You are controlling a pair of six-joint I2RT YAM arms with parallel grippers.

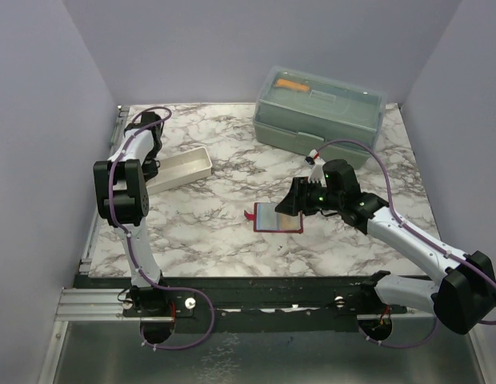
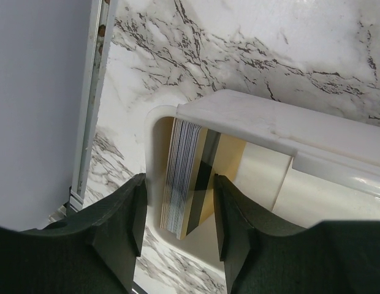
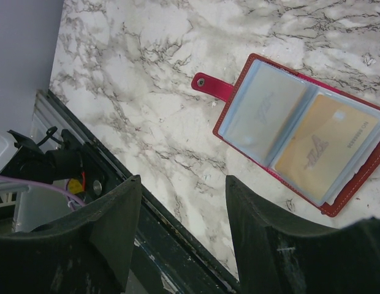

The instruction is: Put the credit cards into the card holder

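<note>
In the left wrist view a row of credit cards (image 2: 181, 174) stands on edge at one end of the white tray (image 2: 251, 119), with a tan, dark-striped card (image 2: 207, 168) leaning at its inner side. My left gripper is open, one finger outside the tray's end wall and the other by the leaning card. Red-edged, the card holder (image 1: 278, 218) lies unfolded on the table; in the right wrist view a tan card (image 3: 325, 147) shows in one clear sleeve, while the other sleeve (image 3: 263, 110) looks pale. My right gripper stands open beside the holder, nothing between its fingers.
A lidded green box (image 1: 318, 112) takes up the back right of the table. The marble table (image 1: 220, 192) is bare between the tray and the holder. Beside the tray's end a metal rail (image 2: 86, 110) and the left wall stand close.
</note>
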